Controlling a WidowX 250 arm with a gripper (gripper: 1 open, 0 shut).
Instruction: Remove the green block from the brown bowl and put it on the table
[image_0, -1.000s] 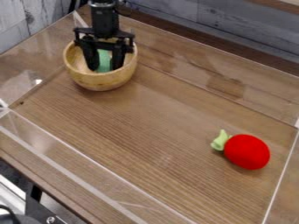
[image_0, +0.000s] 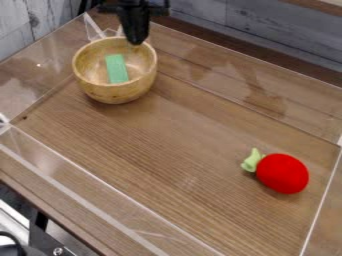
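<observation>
The green block (image_0: 116, 68) lies inside the brown bowl (image_0: 115, 93), toward the upper middle of the view, with its upper face in plain sight. Above the bowl's far rim is my dark gripper (image_0: 118, 30), partly cut off by the top edge of the view. It is clear of the block and holds no part of it that I can see. How far apart its fingers stand is too unclear to tell.
A red object with a green tip (image_0: 282, 173) lies on the wooden table (image_0: 167, 165) at the lower right. The table's middle and front are bare. Dark equipment (image_0: 34, 235) occupies the lower left corner.
My gripper closed its fingers at the green block in the brown bowl but did not get hold of it. My gripper has moved up and away from the bowl, toward the top edge of the view. The green block stays in the bowl and is now uncovered. The red object has not moved.
</observation>
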